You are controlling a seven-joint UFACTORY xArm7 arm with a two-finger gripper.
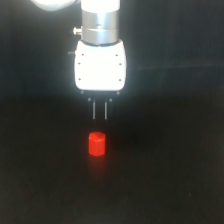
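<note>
A small red block [97, 144] stands on the dark surface, a little below the middle of the camera view. My white gripper [100, 118] hangs above it, pointing down. Its two thin fingers are parted, and only dark background shows between them. In the picture a gap separates the fingertips from the block's top, and the block lies nearly below them, slightly to the left. How near the fingers are in depth is hard to judge.
Around the block the black surface [160, 175] looks bare. A dark backdrop [180, 40] rises behind it, with no other objects visible.
</note>
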